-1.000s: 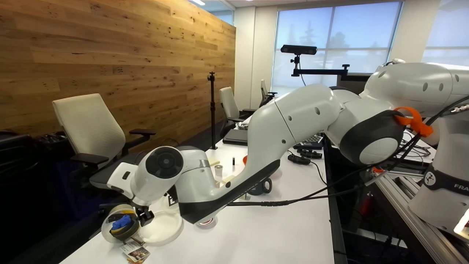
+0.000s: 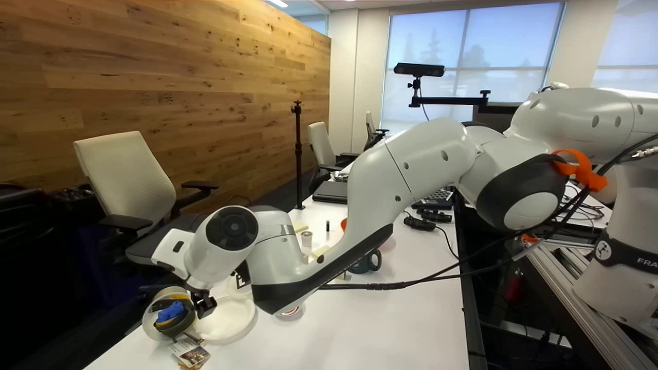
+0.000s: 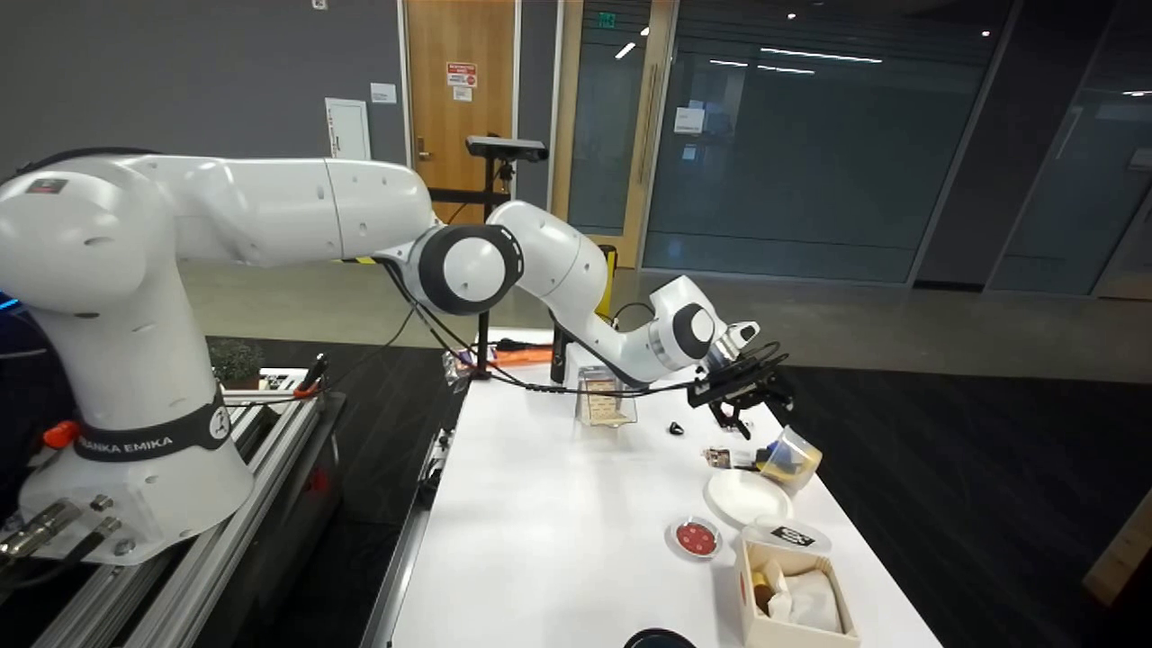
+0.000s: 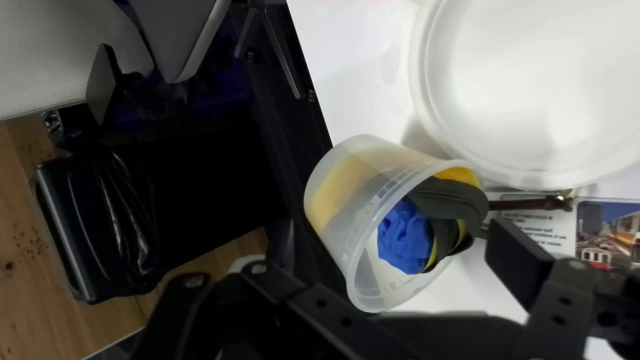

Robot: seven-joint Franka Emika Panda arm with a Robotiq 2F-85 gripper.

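Observation:
My gripper stands open above the far end of the table, its dark fingers [image 4: 519,261] spread wide with nothing held between them. Beneath it a clear plastic tub [image 4: 360,198] lies tipped on its side near the table edge. Inside the tub are a crumpled blue cloth [image 4: 405,237] and a dark grey and yellow item [image 4: 447,201], which partly sticks out of the mouth. In exterior view 1 the same tub [image 2: 150,320] appears just left of the gripper. The whole of the tub is seen between the fingers in the wrist view.
A white plate [image 4: 528,90] lies beside the tub, and a printed card [image 4: 606,231] sits near its mouth. In exterior view 2, a red-patterned dish [image 3: 697,538] and a beige box [image 3: 799,605] stand close by. Past the table edge is a chair [image 2: 126,172]. The table's middle [image 3: 540,508] is clear.

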